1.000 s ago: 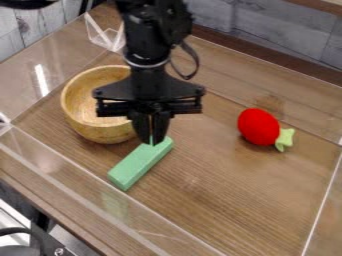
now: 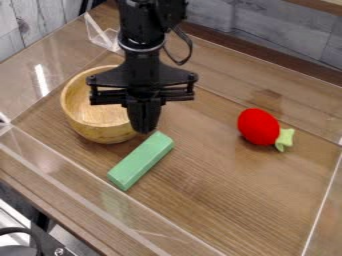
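My black gripper [image 2: 142, 104] hangs in the upper middle of the camera view, over the right part of a tan bowl [image 2: 86, 118]. Its fingers point down, close together; I see nothing held between them, though the tips are dark and small. A green bar [image 2: 140, 160] lies on the table just below and in front of the gripper.
A red strawberry-like object [image 2: 258, 128] with green leaves lies to the right. The wooden table [image 2: 241, 200] is clear at the front right and behind the strawberry. A clear object sits at the back left.
The gripper has risen and moved back slightly, and its tips look closer together than a second ago. The bowl, green bar and strawberry have not moved.
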